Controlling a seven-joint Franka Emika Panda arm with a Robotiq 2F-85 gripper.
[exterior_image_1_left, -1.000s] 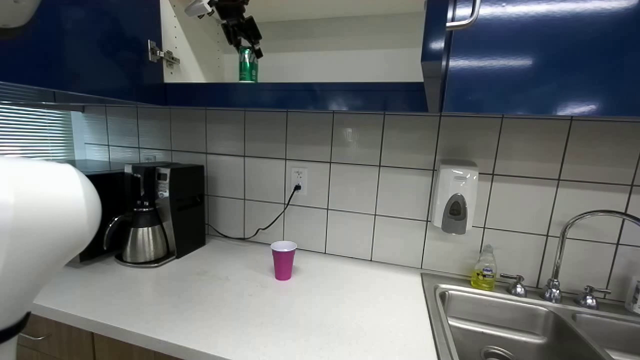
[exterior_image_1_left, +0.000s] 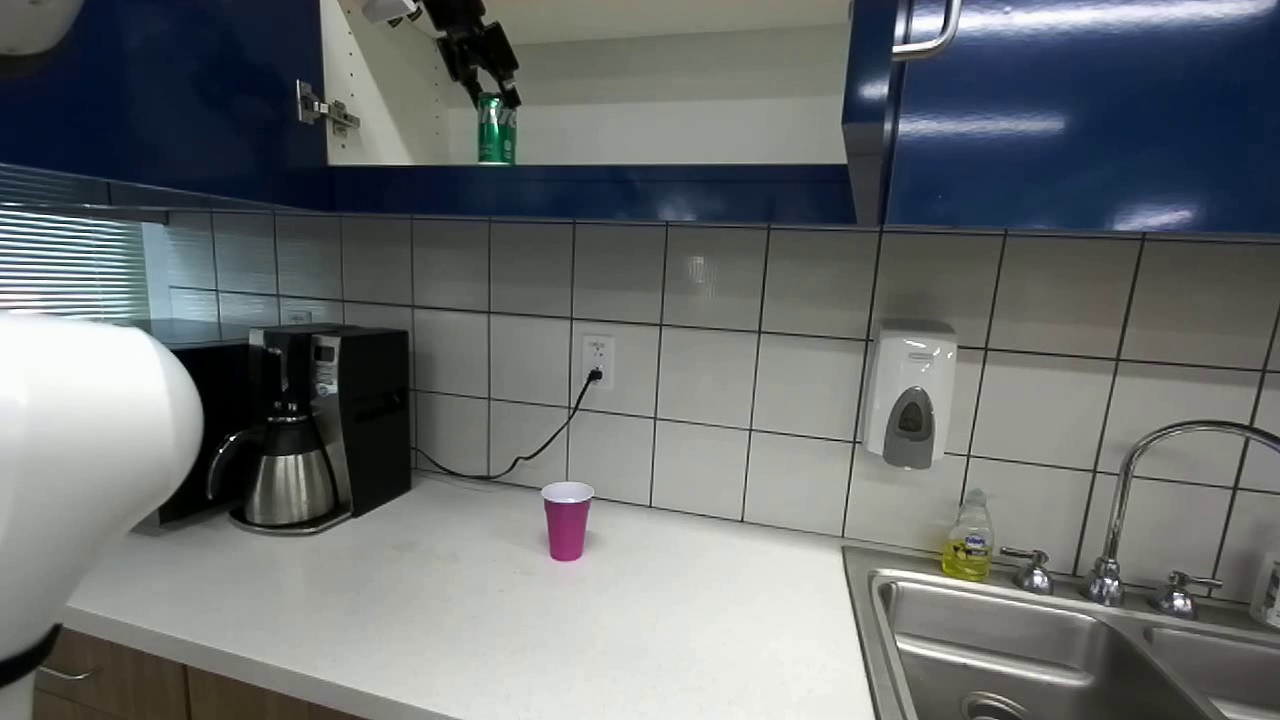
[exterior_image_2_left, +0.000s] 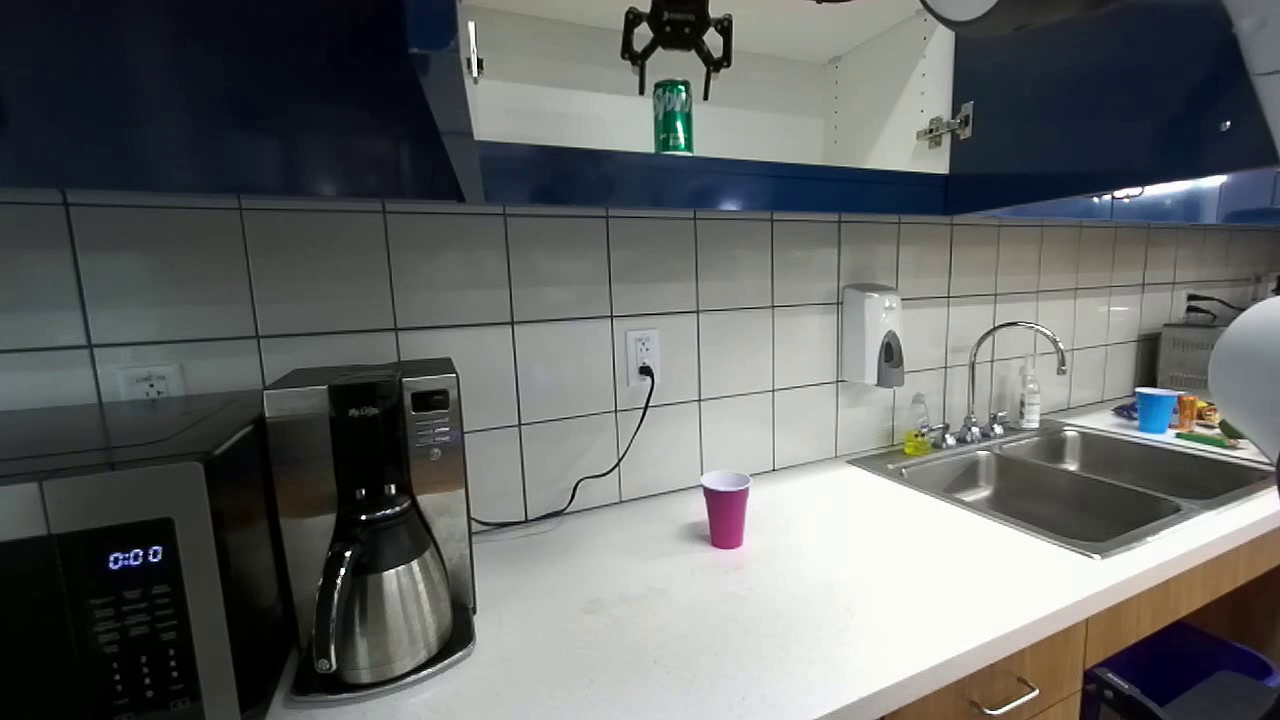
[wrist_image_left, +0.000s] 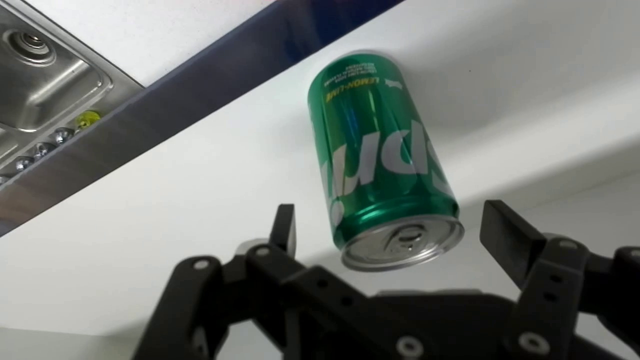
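A green soda can (exterior_image_1_left: 497, 134) stands upright on the cabinet shelf, just behind the shelf's blue front edge. My gripper (exterior_image_2_left: 675, 91) is open above it, fingers pointing down, one on either side of the can's top in exterior view 2. In the wrist view the can (wrist_image_left: 381, 153) shows its silver lid toward me, between and beyond the spread fingers, with clear gaps on both sides. Nothing is held. On the counter below, a magenta cup (exterior_image_2_left: 726, 510) stands upright, its white inside showing at the rim.
The blue shelf edge (exterior_image_1_left: 588, 192) and the open cabinet's side wall (exterior_image_2_left: 894, 90) bound the space round my gripper. A coffee maker (exterior_image_1_left: 360, 414) stands at the counter's left, a sink (exterior_image_1_left: 1008, 636) at its right. The counter around the cup is clear.
My gripper has shifted and tilted slightly above the can, rising a little at the fingertips. The can and the cup have stayed where they were.
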